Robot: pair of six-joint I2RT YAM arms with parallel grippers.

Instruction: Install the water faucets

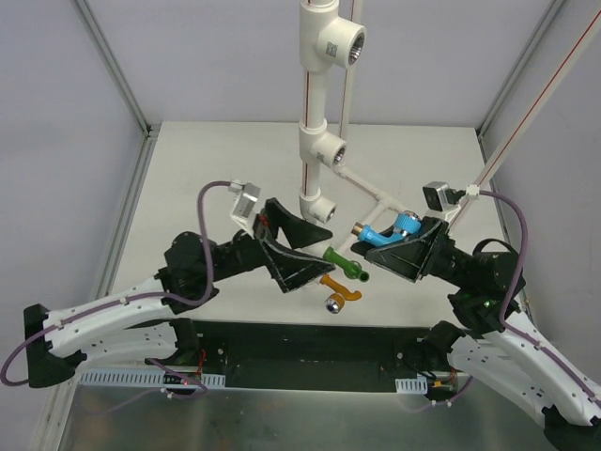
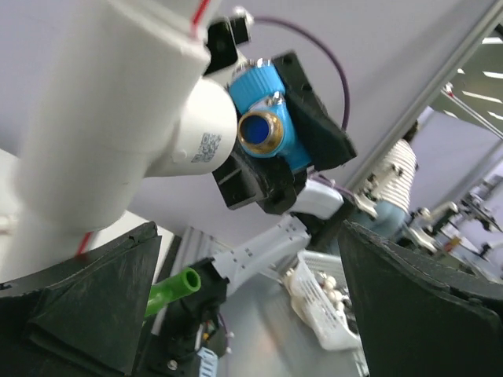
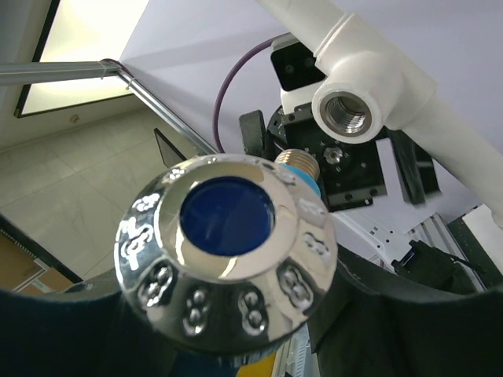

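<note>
The blue faucet (image 1: 383, 235) is in the air right of the white vertical pipe (image 1: 313, 99), my right gripper (image 1: 392, 256) shut on it. Its brass threaded end points left, clear of the pipe. In the right wrist view its chrome knob (image 3: 228, 216) fills the space between the fingers, the thread (image 3: 300, 161) showing behind. An empty threaded socket (image 3: 346, 115) is on the pipe. My left gripper (image 1: 324, 251) stands open beside the lower pipe, overlapping it from above; in the left wrist view the fingers (image 2: 86, 306) are wide apart, with no faucet held.
A green faucet (image 1: 345, 263) and an orange faucet (image 1: 338, 289) are fitted low on the pipe, close to the left fingers. Slanting white pipes (image 1: 376, 197) run behind. A white basket (image 2: 324, 302) with parts stands beyond. The white panel's left side is free.
</note>
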